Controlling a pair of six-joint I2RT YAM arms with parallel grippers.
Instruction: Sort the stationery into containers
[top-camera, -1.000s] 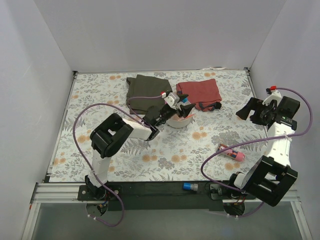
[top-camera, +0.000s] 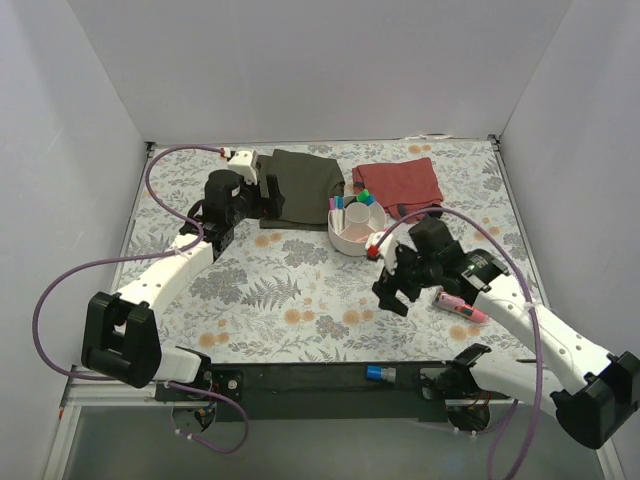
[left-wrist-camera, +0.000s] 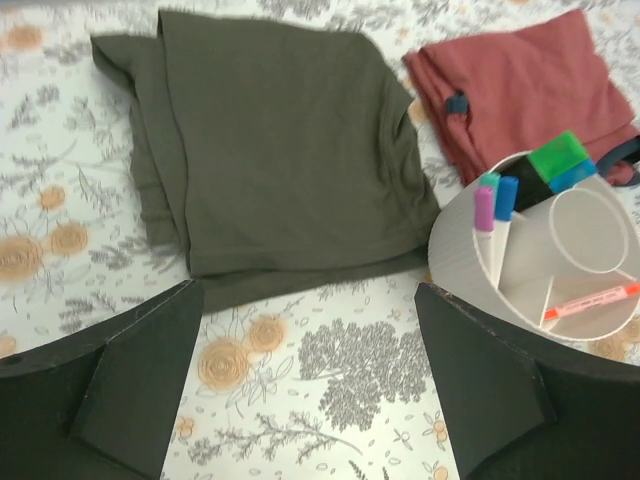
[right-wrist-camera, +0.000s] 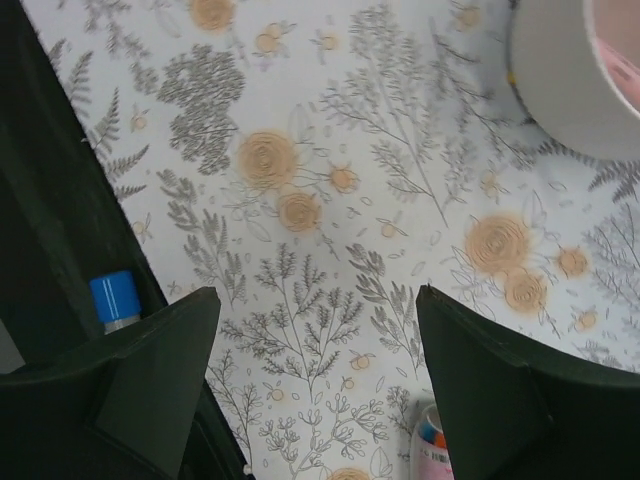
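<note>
A white round container (top-camera: 349, 244) stands near the table's middle. In the left wrist view, markers with purple (left-wrist-camera: 484, 208) and blue (left-wrist-camera: 506, 196) caps, a green-topped item (left-wrist-camera: 558, 154), a white cup (left-wrist-camera: 588, 231) and an orange-red pen (left-wrist-camera: 592, 302) are inside it. My left gripper is open above the table by the dark green cloth, left of the container, with nothing between its fingers. My right gripper also stands open and empty, over the table in front of the container. A pink bottle-like case (top-camera: 461, 305) lies at the right.
Dark green cloth (top-camera: 300, 185) lies folded at the back, with red cloth (top-camera: 400, 186) beside it. A blue-ended item (top-camera: 380, 373) rests on the dark strip along the front edge. The table's left and centre front are clear.
From over the container, my left gripper has moved back and left to the green cloth. The right one has swung from the far right toward the front centre.
</note>
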